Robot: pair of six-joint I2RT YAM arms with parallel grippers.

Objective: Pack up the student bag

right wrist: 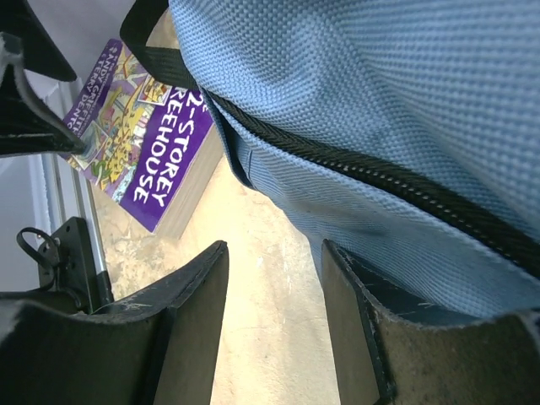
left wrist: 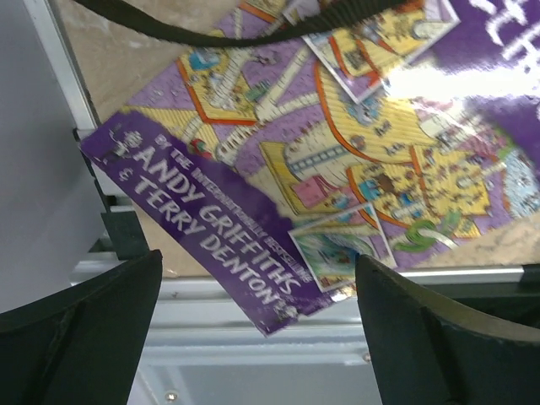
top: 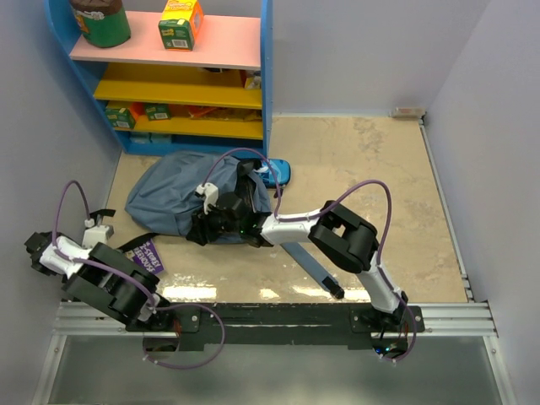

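A blue-grey bag (top: 173, 190) lies on the floor in front of the shelf, with its dark zip edge (right wrist: 337, 159) across the right wrist view. To its left is a purple book (top: 145, 256), whose colourful cover (left wrist: 278, 152) fills much of the left wrist view; a black strap (left wrist: 245, 39) crosses it. My left gripper stands open above the book's lower corner, nothing between its fingers. Beside the near side of the bag, my right gripper is open, its right finger (right wrist: 350, 291) close to the fabric. Whether they touch is unclear.
A blue pencil case (top: 276, 173) lies behind the bag near the shelf (top: 169, 83). A blue-grey strap (top: 310, 268) runs out under my right arm. Open floor (top: 413, 219) extends to the right.
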